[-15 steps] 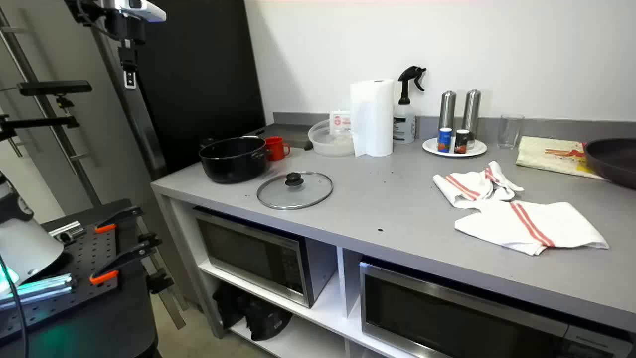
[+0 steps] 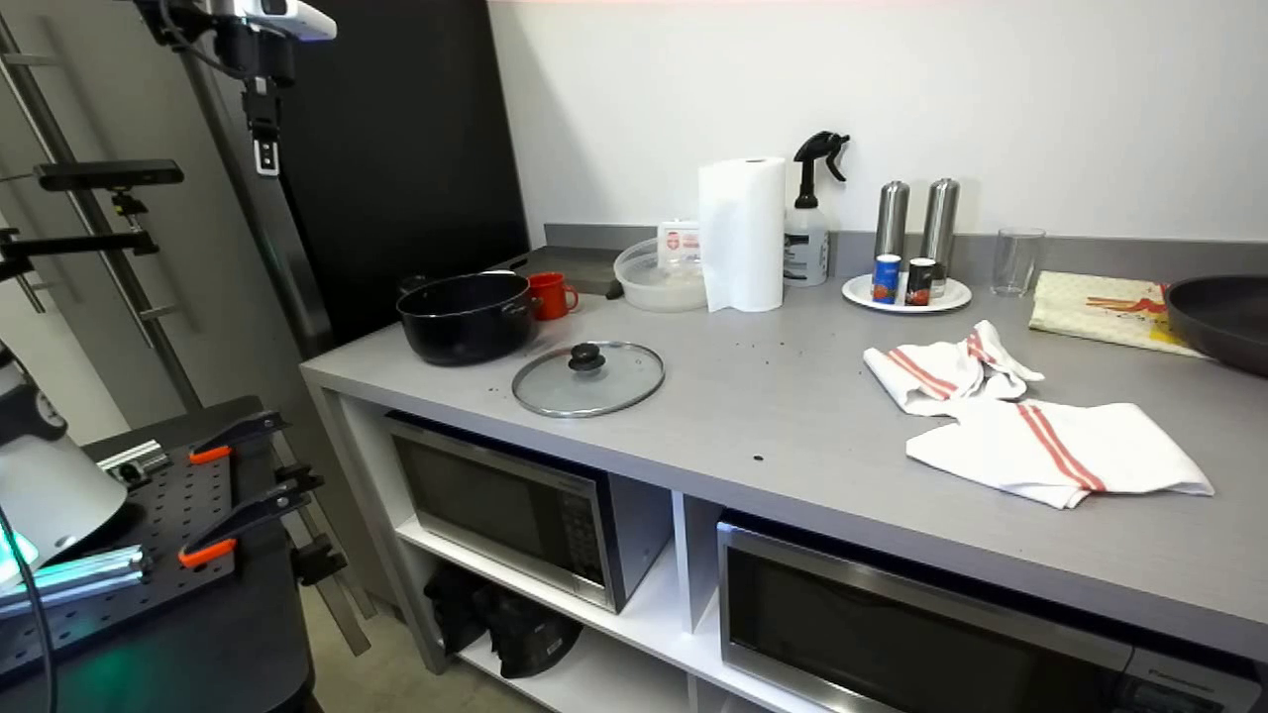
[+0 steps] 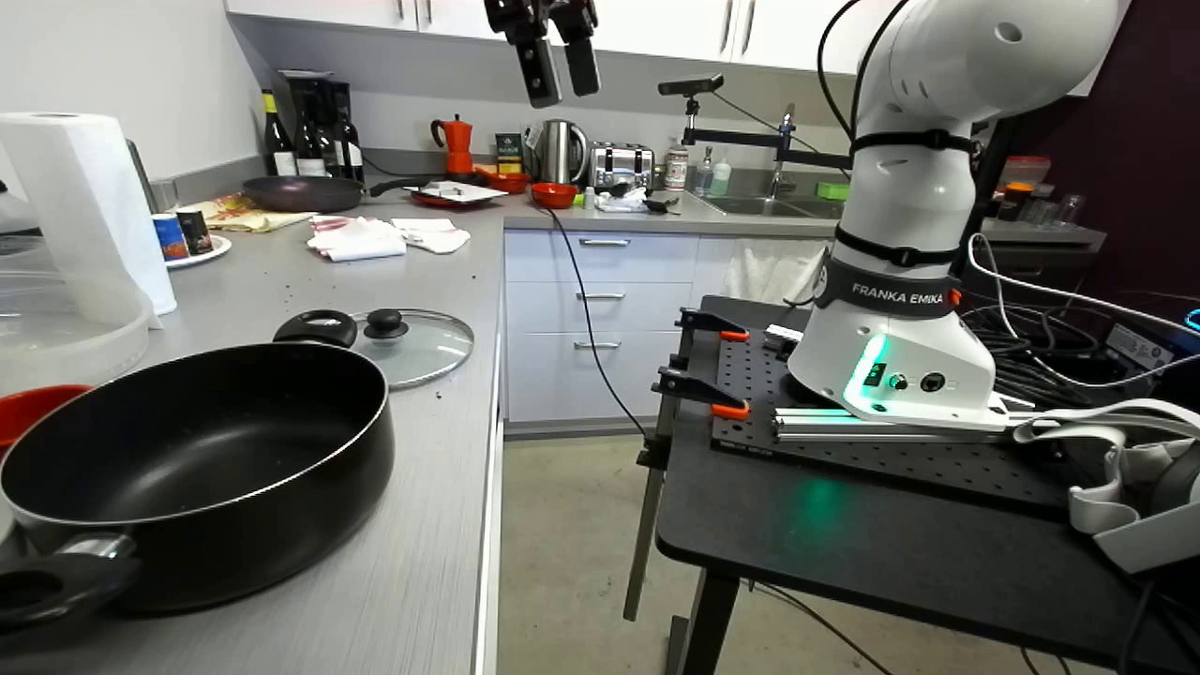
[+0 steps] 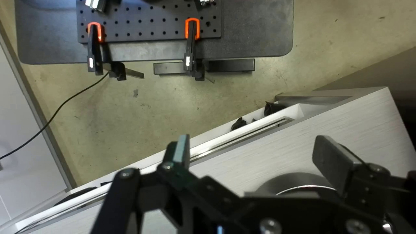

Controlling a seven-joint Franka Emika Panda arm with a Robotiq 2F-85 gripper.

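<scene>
High above the floor, off the counter's left end, my gripper (image 2: 266, 166) hangs pointing down. In the wrist view its two fingers stand wide apart, and the open gripper has nothing between them. On the counter's left end sits a black pot (image 2: 467, 321), uncovered and empty inside as exterior view 2 shows. A glass lid (image 2: 549, 386) with a black knob lies flat on the counter beside the pot. Only part of the pot (image 4: 288, 181) shows in the wrist view, where my gripper's body hides the rest.
Behind the pot are a red mug (image 2: 550, 296), a clear plastic bowl (image 2: 654, 283) and a paper towel roll (image 2: 744, 238). White striped towels (image 2: 1058, 452) lie farther right. Open counter (image 2: 737, 392) separates lid and towels. My base table (image 3: 776, 512) stands across a floor gap.
My gripper has shifted slightly to the right in exterior view 1. The pot, the lid and the other things on the counter look unmoved.
</scene>
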